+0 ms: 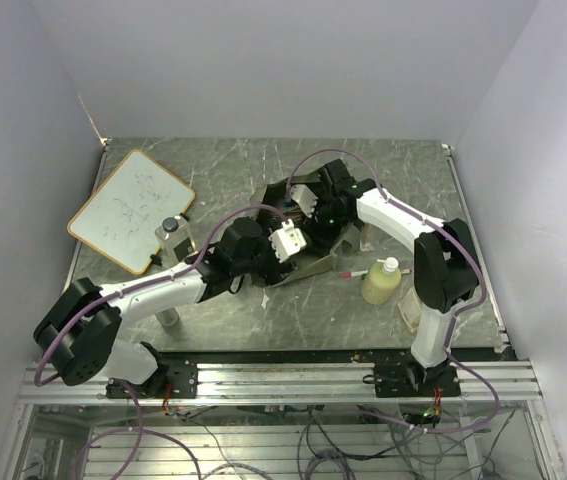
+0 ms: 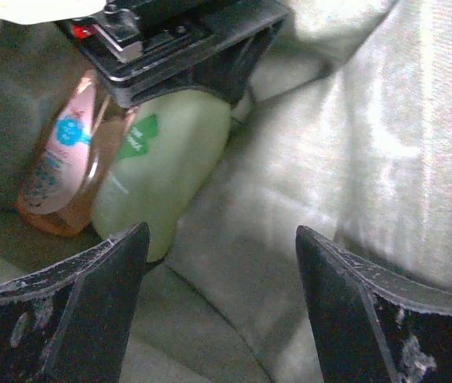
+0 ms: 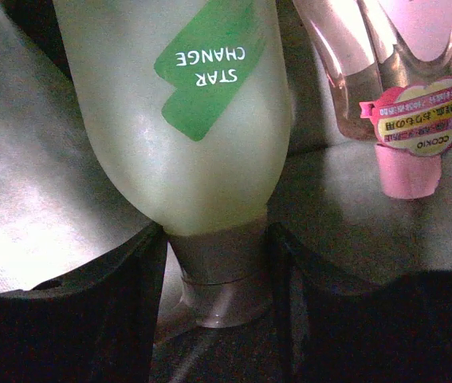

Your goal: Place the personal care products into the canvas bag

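The olive canvas bag (image 1: 308, 268) lies open mid-table, both grippers inside it. A pale green bottle (image 2: 162, 167) (image 3: 178, 120) lies in it beside a pink-amber bottle (image 2: 66, 159) (image 3: 405, 104). My right gripper has its fingers either side of the green bottle's cap; whether they press on it is unclear. My left gripper stands open over the bag's fabric, nothing between its fingers, below the green bottle in its wrist view.
A yellow pump bottle (image 1: 379, 288) and a pen (image 1: 353, 273) lie right of the bag. A whiteboard (image 1: 130, 208), a tall bottle (image 1: 175, 238) and another item (image 1: 168, 316) are on the left. The back table is mostly clear.
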